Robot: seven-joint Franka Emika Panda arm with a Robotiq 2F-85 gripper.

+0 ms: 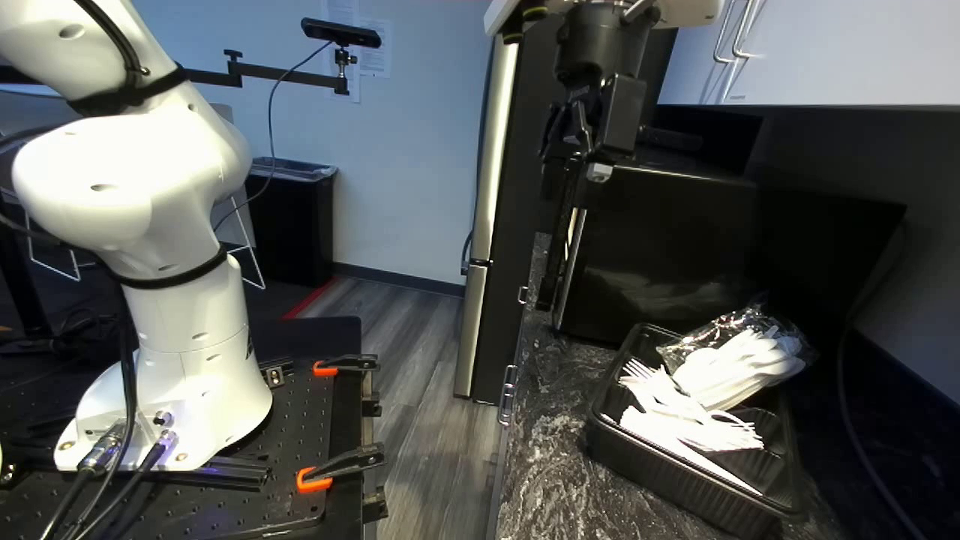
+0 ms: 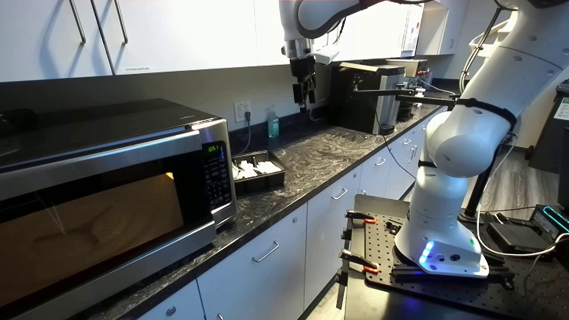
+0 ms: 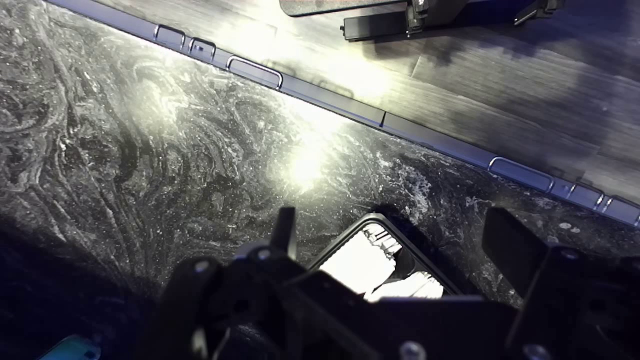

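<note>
My gripper stands open in the wrist view, its two fingers wide apart and nothing held between them. From the side it shows as a dark gripper pointing down, high above the counter. Below it sits a black tray with white plastic forks and other cutlery, some of it in a clear plastic bag. In the wrist view the tray is partly covered by the gripper's own body.
A microwave stands beside the tray on the dark marbled counter. A bottle of blue-green liquid is near the wall. White cabinets hang above. Counter space past the tray is clear.
</note>
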